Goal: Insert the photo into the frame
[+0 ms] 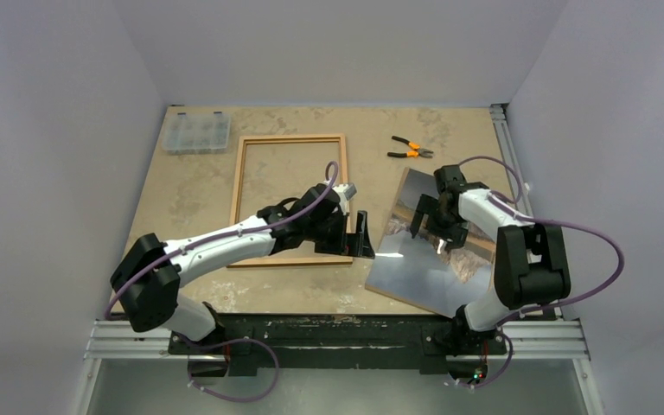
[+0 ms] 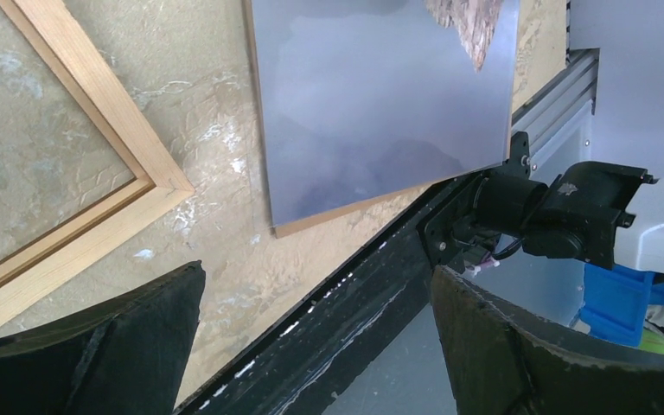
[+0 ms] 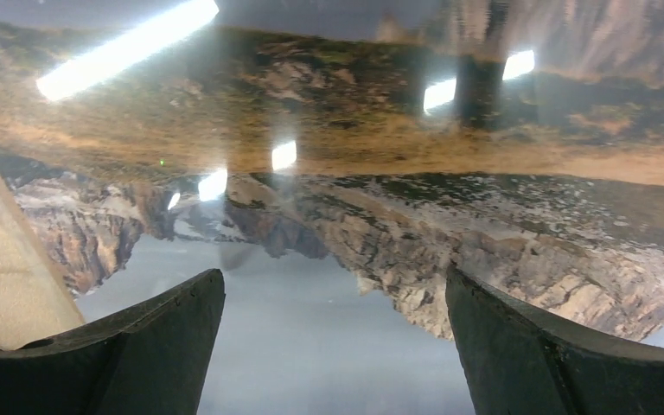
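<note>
The photo, a flat mountain-and-lake panel, lies on the right of the table. In the left wrist view its plain grey-blue part and near edge show. To its left rests the empty wooden frame, its corner visible in the left wrist view. My left gripper is open between the frame's right side and the photo, nothing between its fingers. Above the photo hangs my open right gripper, its fingers spread, with the printed surface filling its view; contact cannot be made out.
A clear plastic organiser box sits at the back left. Orange-and-black pliers lie behind the photo. A metal rail borders the table's right edge. The strip between frame and photo is bare.
</note>
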